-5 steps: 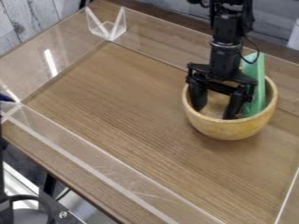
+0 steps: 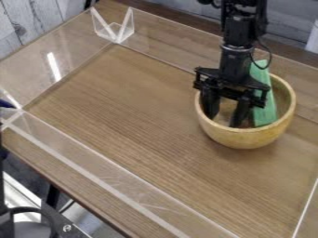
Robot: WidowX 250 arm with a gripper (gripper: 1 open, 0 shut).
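Note:
My black gripper reaches down from the top into a tan wooden bowl on the right side of the table. A green object stands in the bowl at its right, partly behind the gripper. The fingers are dark against the bowl's shaded inside, so whether they hold anything cannot be told.
The wooden table is mostly clear at the left and front. Clear plastic edges show at the top left and along the lower left. Dark equipment with a cable sits at the bottom left corner.
The gripper has shifted slightly left within the bowl, and the green object now sits lower or more tilted behind it.

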